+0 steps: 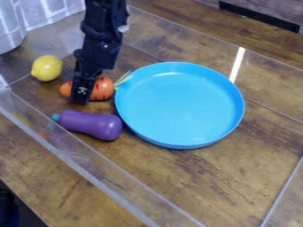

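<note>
My dark gripper [83, 86] reaches down from the top of the view, shut on an orange carrot [103, 89] with a pale green top. The carrot lies low at the table surface, left of a large blue plate [180, 102]; its top reaches toward the plate's rim. The gripper's fingers hide part of the carrot.
A yellow lemon [48, 68] lies left of the gripper, and a purple eggplant [89, 124] in front of it. A white object [10, 22] stands at the top left. Clear plastic edges run along the lower left. The wooden table [225, 186] is open to the right.
</note>
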